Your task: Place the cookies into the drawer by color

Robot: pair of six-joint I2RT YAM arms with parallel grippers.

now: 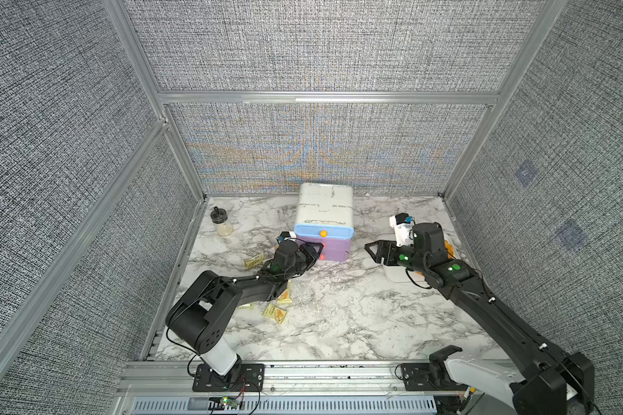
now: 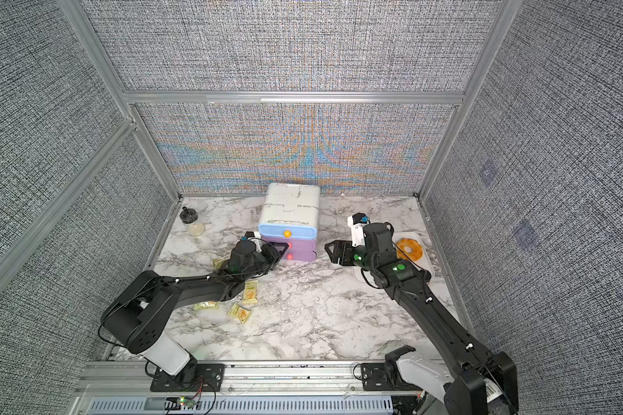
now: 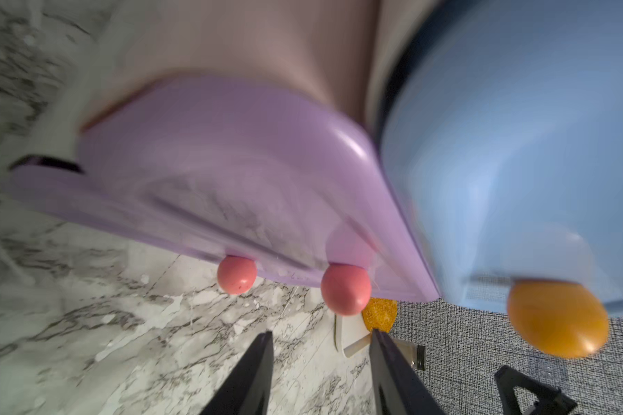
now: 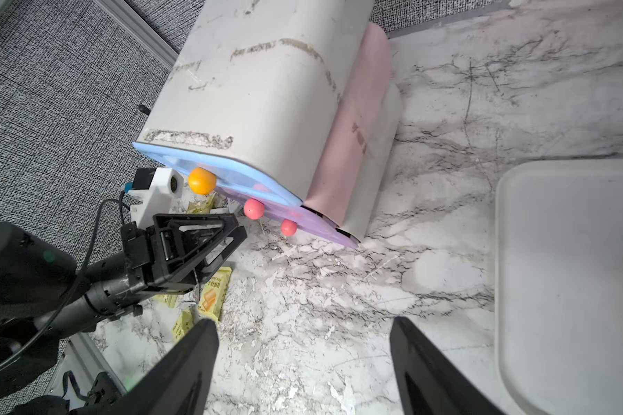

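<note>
The drawer unit (image 1: 325, 200) stands at the back centre, its blue top drawer (image 2: 270, 229) with an orange knob and purple lower drawers (image 4: 318, 224) with pink knobs, all closed. My left gripper is part open at the front, close to the middle pink knob (image 3: 345, 290), with nothing seen between its fingers. My right gripper stands open to the right of the unit, over the table. Yellow cookie packets (image 2: 239, 313) lie on the table at front left.
A white tray (image 4: 560, 263) with an orange piece (image 2: 408, 249) sits at right. A jar (image 1: 221, 221) stands at back left. The front middle and right of the table are clear.
</note>
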